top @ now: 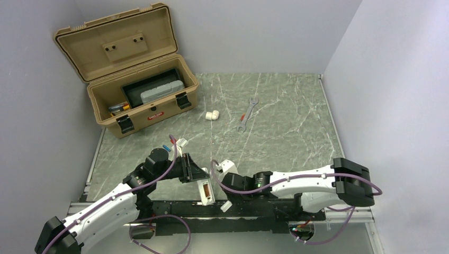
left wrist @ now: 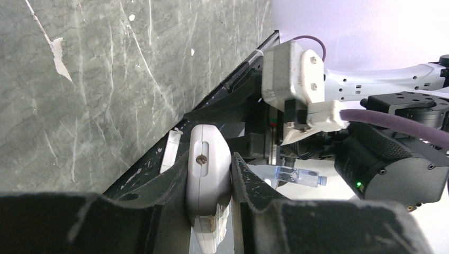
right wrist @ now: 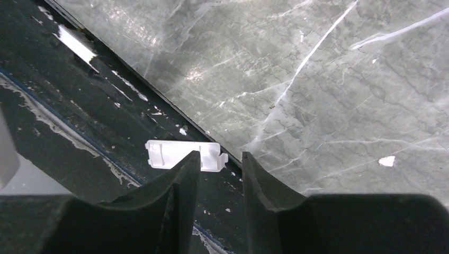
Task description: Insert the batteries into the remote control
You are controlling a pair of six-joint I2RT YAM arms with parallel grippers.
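The white remote control (top: 206,191) is held over the table's front edge, its open battery compartment facing up with a brownish strip inside. My left gripper is shut on its sides; the left wrist view shows the remote end-on. On the black front rail lies a small white battery cover (right wrist: 177,150), a separate piece with a tab at one end. My right gripper is above the tabbed end of this cover, its fingers part open. One finger (right wrist: 185,174) overlaps the cover in the right wrist view; whether it touches cannot be told.
An open tan toolbox (top: 151,114) stands at the back left. A white pipe elbow (top: 212,115) and a wrench (top: 247,115) lie mid-table. Free room spans the right side of the marble surface (top: 296,127).
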